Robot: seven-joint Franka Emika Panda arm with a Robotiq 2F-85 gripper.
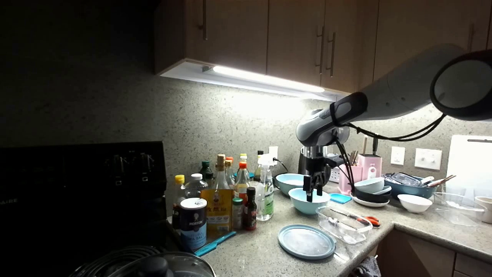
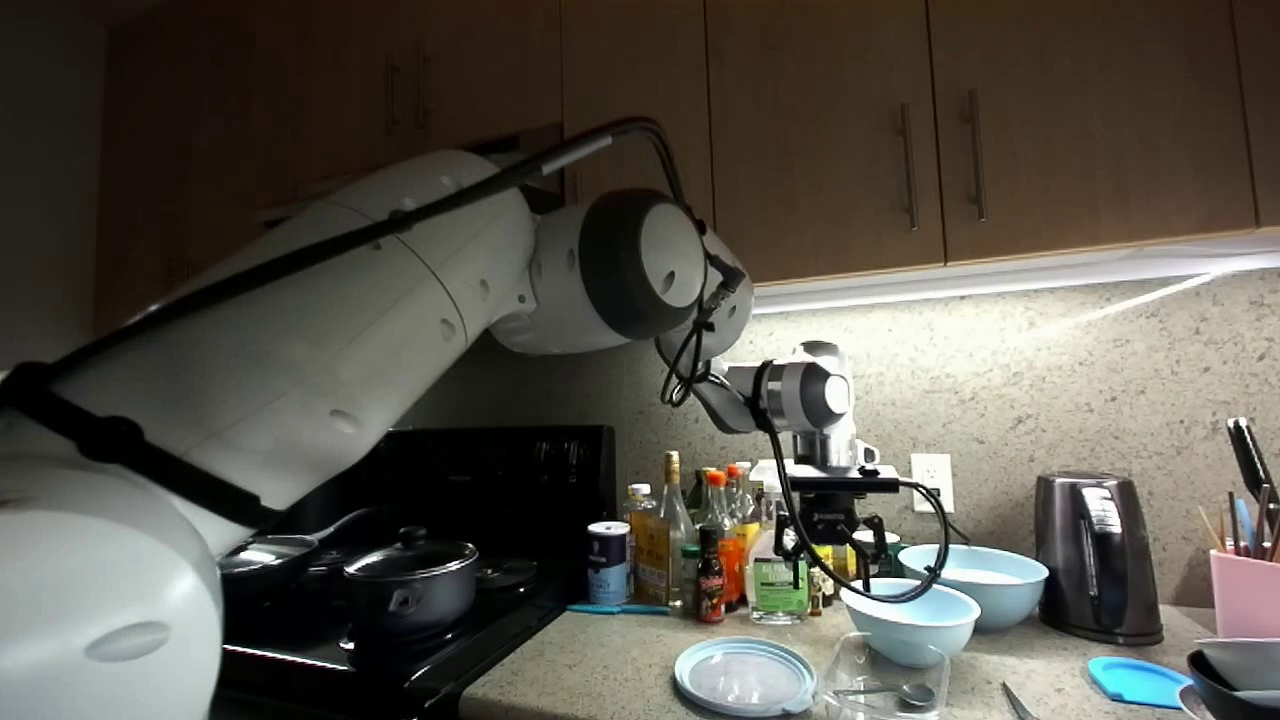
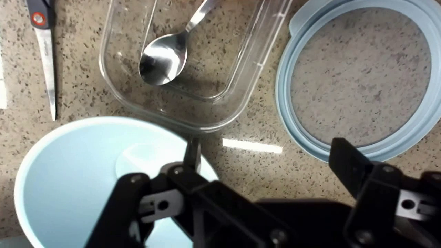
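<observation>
My gripper is open, its fingers wide apart and nothing between them. In the wrist view its left finger overlaps the rim of a light blue bowl [image 3: 82, 165], while bare counter shows between the fingers. Exterior view 1 has the gripper [image 1: 314, 194] in front of or over that bowl [image 1: 305, 206]; its exact height cannot be told. A round blue-rimmed lid [image 3: 285, 91] lies flat to the right in the wrist view. Beside the bowl sits a clear plastic container [image 3: 244, 99] with a metal spoon [image 3: 165, 58] in it.
Bottles, a spray bottle [image 2: 777, 576] and a salt canister [image 1: 193, 224] crowd the counter by the stove. A larger blue bowl [image 2: 986, 581] and a black kettle [image 2: 1098, 558] stand behind. Scissors [image 3: 46, 58] lie near the container.
</observation>
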